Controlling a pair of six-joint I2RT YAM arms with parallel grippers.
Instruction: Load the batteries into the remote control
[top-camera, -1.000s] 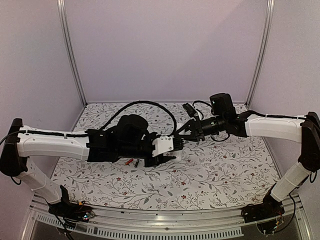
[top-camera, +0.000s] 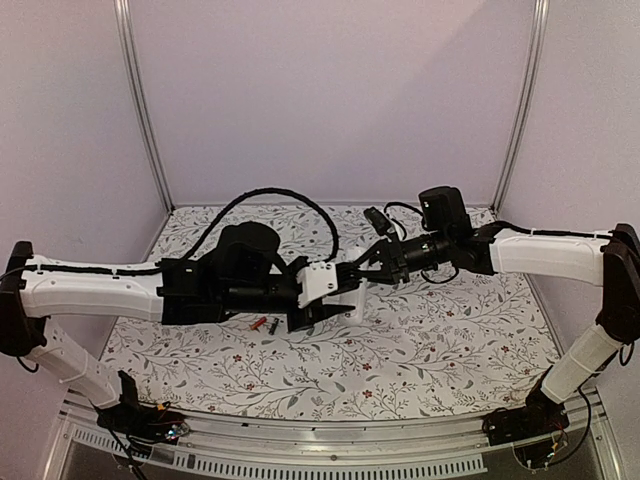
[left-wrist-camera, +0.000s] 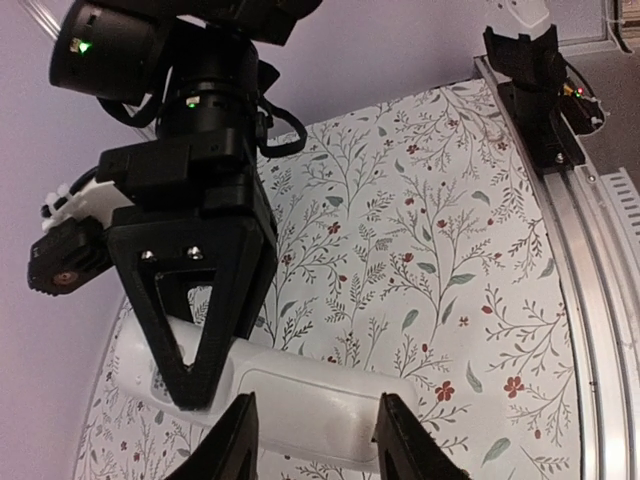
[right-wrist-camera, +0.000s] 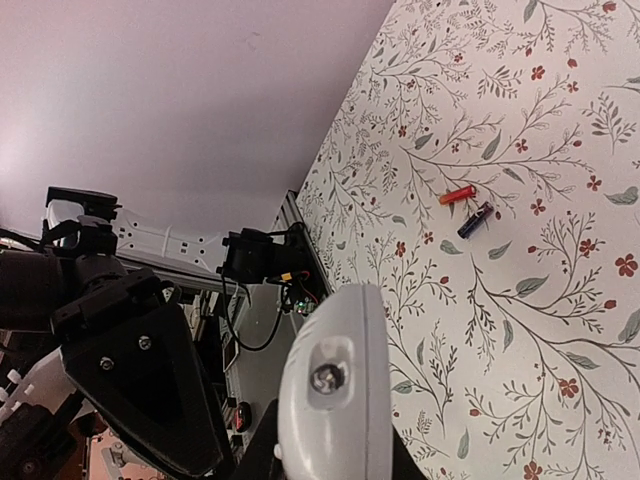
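Note:
A white remote control (left-wrist-camera: 305, 405) is held in the air near the middle, partly hidden in the top view (top-camera: 352, 308). My right gripper is shut on it, gripping toward one end. My left gripper has its fingertips at the remote's other half in its own view, shut on something that looks like that remote. In the right wrist view the remote (right-wrist-camera: 335, 400) points end-on, upright in the frame. A red battery (right-wrist-camera: 456, 195) and a dark battery (right-wrist-camera: 475, 220) lie on the table, also small in the top view.
The floral table (top-camera: 440, 360) is clear around the batteries. Both arms meet over its middle. Pale walls stand at the back and sides, and a metal rail (top-camera: 330, 430) runs along the front edge.
My left gripper and arm have shifted slightly to the left in the top view, showing more of the white remote. The right arm looks unchanged.

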